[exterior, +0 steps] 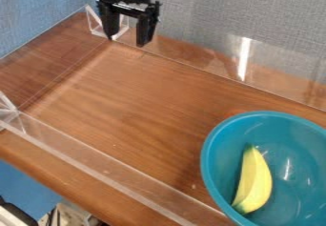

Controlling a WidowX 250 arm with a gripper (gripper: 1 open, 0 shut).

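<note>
My gripper (128, 31) hangs at the upper middle-left above the back of the wooden surface, open, with nothing visible between its fingers. A yellow banana (254, 180) lies inside a teal bowl (216, 146) at the lower right, well away from the gripper.
The bare wooden surface (128, 115) takes up the middle. Clear plastic edging runs along its back and front. Grey and blue walls (254, 20) stand behind, and a blue area lies beyond the lower-left edge.
</note>
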